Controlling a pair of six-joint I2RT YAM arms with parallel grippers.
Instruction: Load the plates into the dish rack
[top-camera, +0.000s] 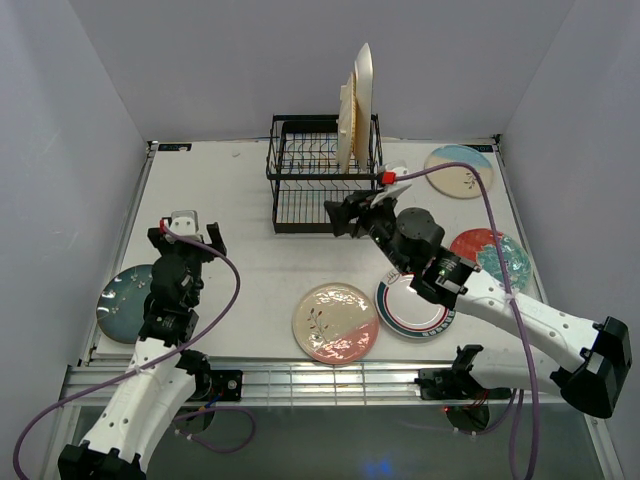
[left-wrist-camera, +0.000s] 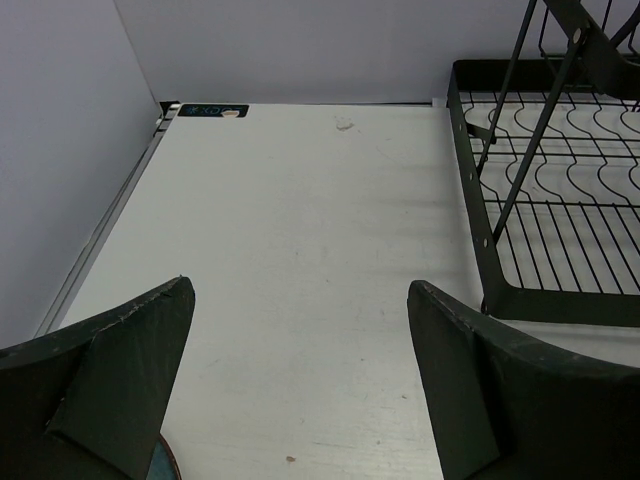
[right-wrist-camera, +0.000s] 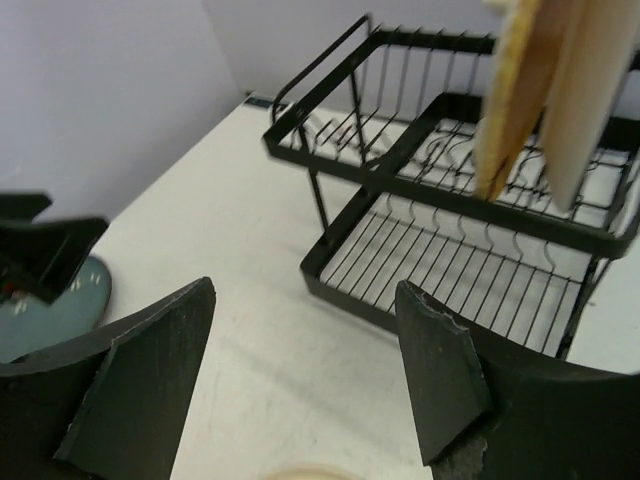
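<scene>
A black two-tier dish rack (top-camera: 323, 226) stands at the back, plates (top-camera: 356, 100) upright in the right of its top tier. On the table lie a beige-pink plate (top-camera: 335, 323), a green-rimmed white plate (top-camera: 414, 319), a red-teal plate (top-camera: 505, 259), a beige-blue plate (top-camera: 456, 175) and a dark teal plate (top-camera: 124, 305). My left gripper (top-camera: 186, 236) is open and empty at the left, above the table beside the teal plate. My right gripper (top-camera: 340, 215) hangs in front of the rack's right half, fingers apart and empty, partly covering the green-rimmed plate's view.
The table (top-camera: 210, 180) is clear left of the rack and in the middle between the rack and the front plates. Grey walls enclose the sides and back.
</scene>
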